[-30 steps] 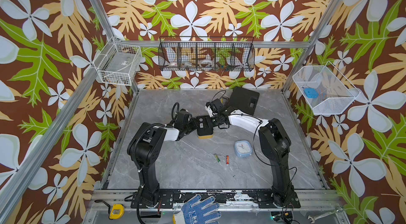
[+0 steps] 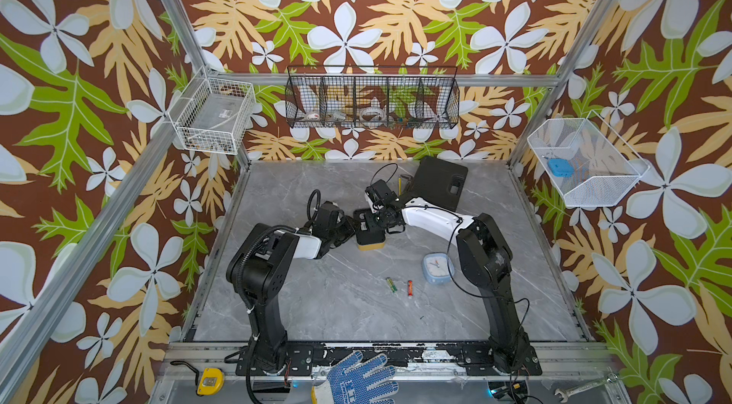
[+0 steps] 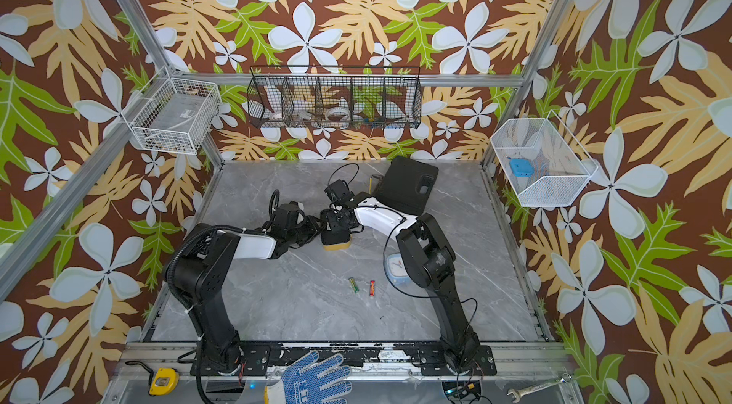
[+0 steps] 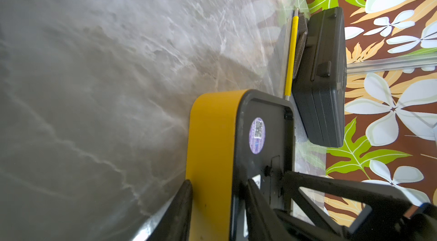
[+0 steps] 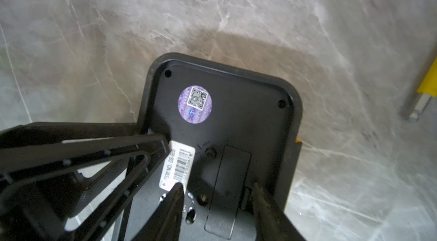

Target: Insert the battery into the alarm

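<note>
The yellow-and-black alarm (image 2: 370, 243) lies back-up at the table's middle, its closed-looking battery cover (image 5: 225, 186) showing in the right wrist view. My left gripper is part open at the alarm's yellow side and black rim; contact is unclear. My right gripper stands open over the back, its fingers either side of the cover. A green battery (image 2: 391, 283) and a red battery (image 2: 410, 287) lie on the table in front.
A black case (image 2: 436, 175) and a yellow-handled tool (image 4: 291, 54) lie behind. A blue clock (image 2: 438, 266) sits front right. The table's front left is mostly clear.
My right gripper has moved left over the alarm. My left gripper has shifted slightly toward the front; the alarm appears in about the same place.
</note>
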